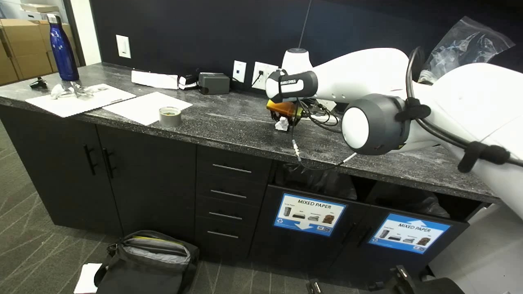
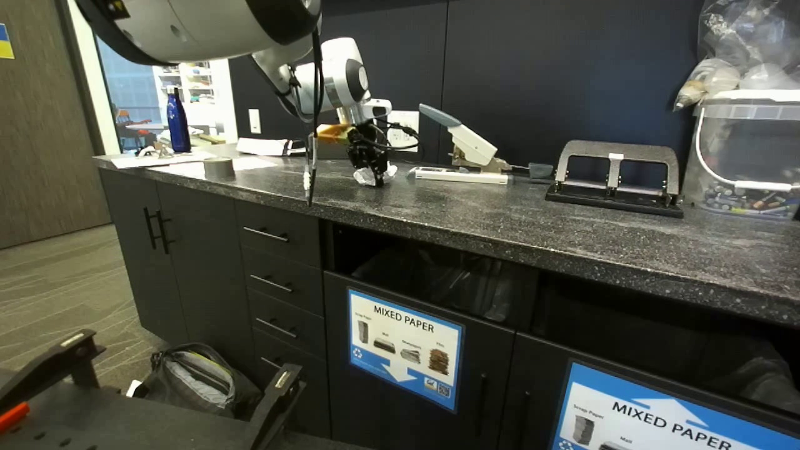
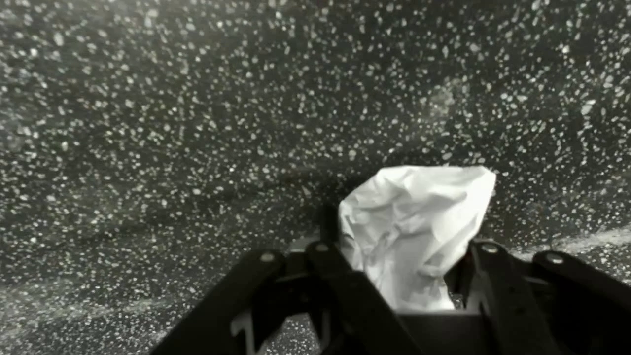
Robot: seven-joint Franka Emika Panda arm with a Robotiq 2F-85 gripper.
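Observation:
A crumpled white paper (image 3: 423,216) lies on the dark speckled counter, between the fingers of my gripper in the wrist view. The black fingers (image 3: 503,278) stand apart on either side of it; the right one overlaps its edge, and whether both press on it cannot be told. In exterior view 1 the paper (image 1: 282,124) shows white under the gripper (image 1: 283,126), low over the counter. From exterior view 2, the gripper (image 2: 372,180) points down with white paper (image 2: 365,177) around its fingertips.
Behind and right of the gripper are a stapler (image 2: 472,146), a hole punch (image 2: 616,176) and a clear bucket (image 2: 742,157). A tape roll (image 1: 170,116), paper sheets (image 1: 142,108) and a blue bottle (image 1: 63,51) stand left. The cable (image 1: 318,169) hangs past the counter's front edge.

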